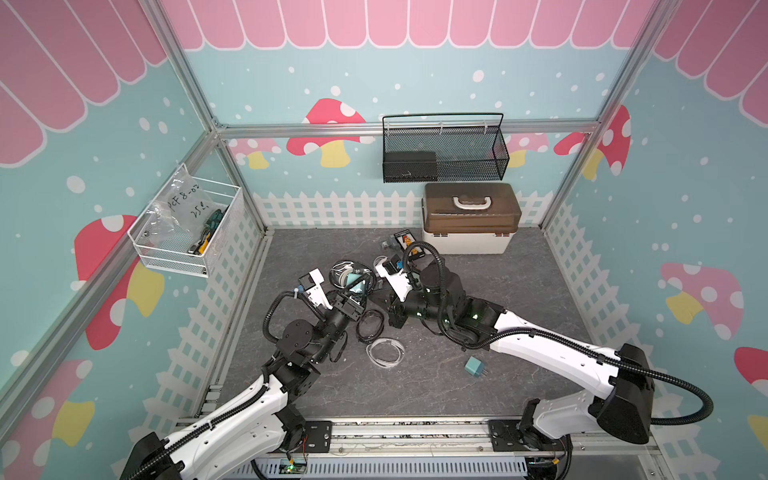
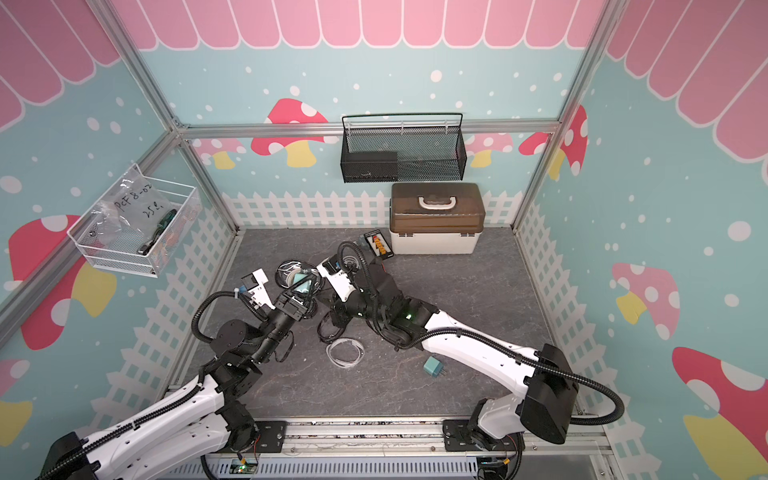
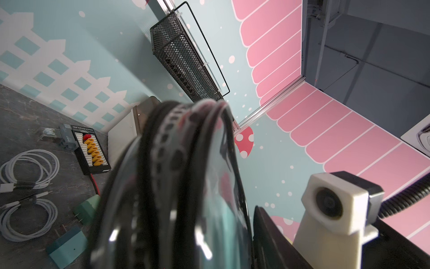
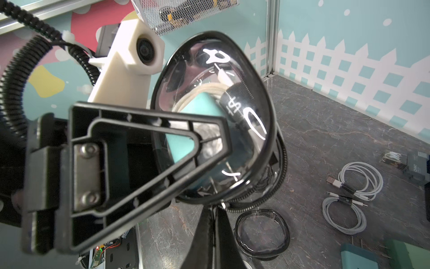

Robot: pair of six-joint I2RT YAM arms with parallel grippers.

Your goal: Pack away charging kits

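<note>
A clear, black-rimmed zip case holding a teal charger and white cable is raised mid-table between my grippers, filling much of the left wrist view. My left gripper [image 1: 357, 293] is at the case; whether it is open or shut is unclear. My right gripper is shut, fingertips together at the case's lower edge. Coiled white cables [image 4: 344, 224], an empty black-rimmed clear case [image 4: 262, 214], a grey cable coil [image 1: 385, 361] and teal chargers [image 4: 358, 257] lie on the table.
A brown-lidded toolbox [image 1: 470, 216] and power board [image 2: 378, 245] stand at the back. Wire baskets [image 1: 445, 160] hang on the back and left walls. Another teal charger [image 1: 473, 366] lies front right. The table's right side is otherwise clear.
</note>
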